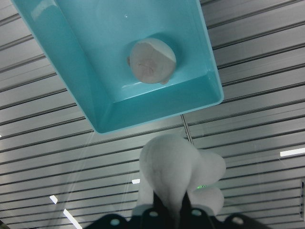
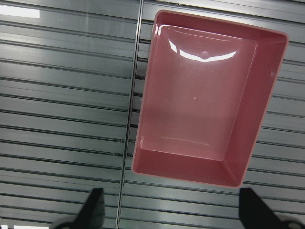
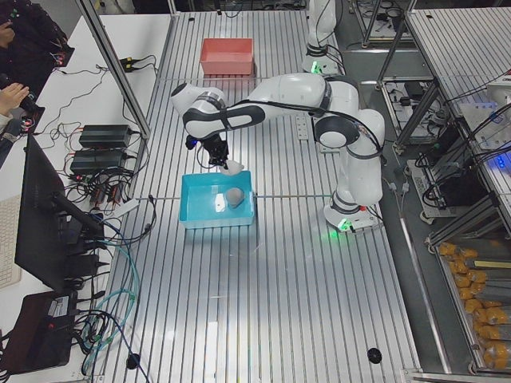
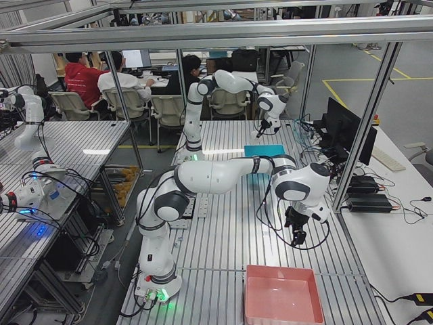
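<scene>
My left gripper [image 3: 223, 159] is shut on a white plush toy [image 1: 169, 171], hanging just beside the rim of the blue bin [image 3: 185, 199]. The toy's lower part fills the bottom of the left wrist view. A small grey-white round toy [image 1: 151, 61] lies inside the blue bin. My right gripper [image 4: 296, 233] hangs above the table near the red bin [image 2: 195, 95]; in the right wrist view its fingers are apart at the bottom edge with nothing between them.
The slatted table is mostly clear around both bins. Monitors, cables and black boxes [image 3: 106, 136] line the side beside the frame posts.
</scene>
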